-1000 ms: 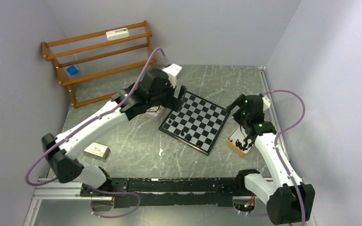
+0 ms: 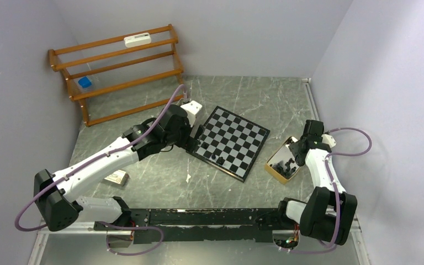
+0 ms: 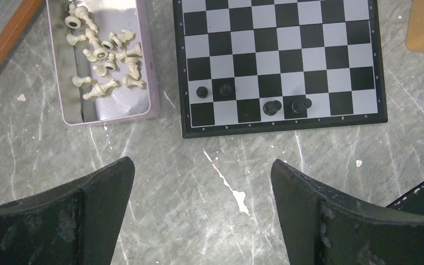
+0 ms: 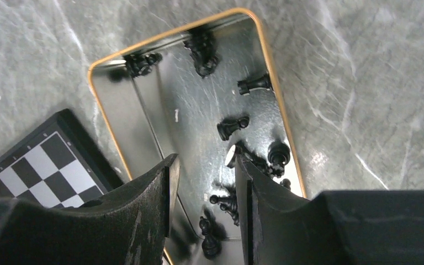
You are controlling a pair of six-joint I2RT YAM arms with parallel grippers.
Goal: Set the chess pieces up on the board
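The checkered board lies mid-table with several black pieces near one edge; a black pawn and a taller piece are among them. Light pieces lie jumbled in a pinkish tray beside the board, which my left arm covers in the top view. My left gripper is open and empty, seen over bare table in its wrist view. Above the tan-rimmed box of black pieces, my right gripper stands part open. A lying black piece shows beyond its fingertips; others are partly hidden by a finger.
A wooden rack stands at the back left. A small box sits on the table at left front. The right wall is close to my right arm. Table between board and front edge is mostly clear.
My right gripper has moved from the box's far-left side to down over the box. The left gripper has shifted down and left, and a little toward the front.
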